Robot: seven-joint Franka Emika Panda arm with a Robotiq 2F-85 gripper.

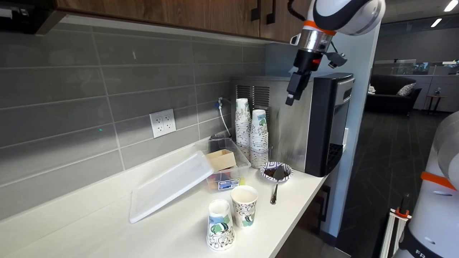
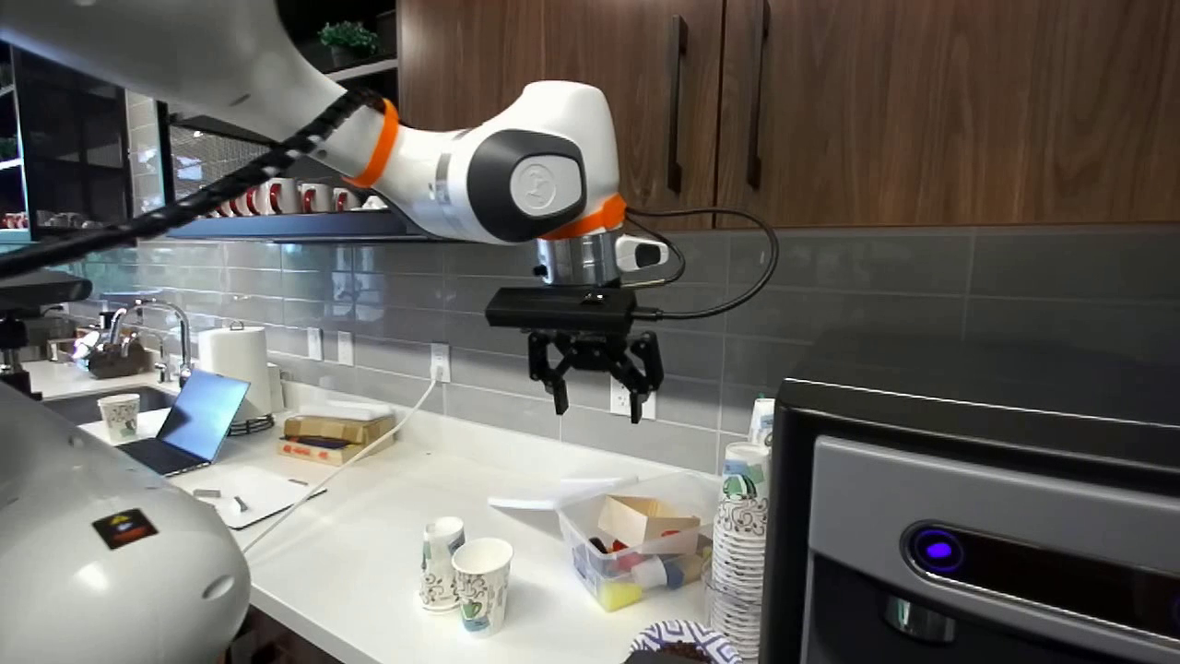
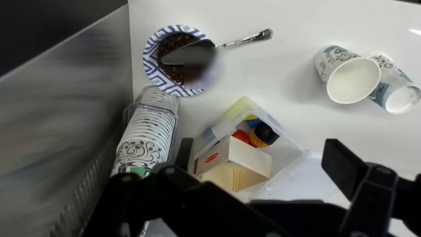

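High over the counter hangs my gripper [image 2: 597,411], its fingers open and empty. In the wrist view its two black fingers [image 3: 343,168] stand well apart, with the clear bin far below between them. A patterned bowl [image 3: 149,59] of dark beans rests by the steel machine, and a serving utensil [image 3: 246,39] lies across its rim, handle on the counter. One paper cup [image 1: 244,208] stands mouth up. Beside it is a second paper cup [image 1: 220,228], which looks upside down. The clear bin [image 3: 286,146] holds an open tan box [image 3: 252,156] and small coloured items.
Tall cup stacks [image 1: 259,139] stand against the steel machine [image 1: 292,129]. A white lid [image 1: 170,185] leans from the bin down to the counter. Wooden cabinets [image 2: 918,111] hang above. Free counter lies left of the two cups in exterior view 1.
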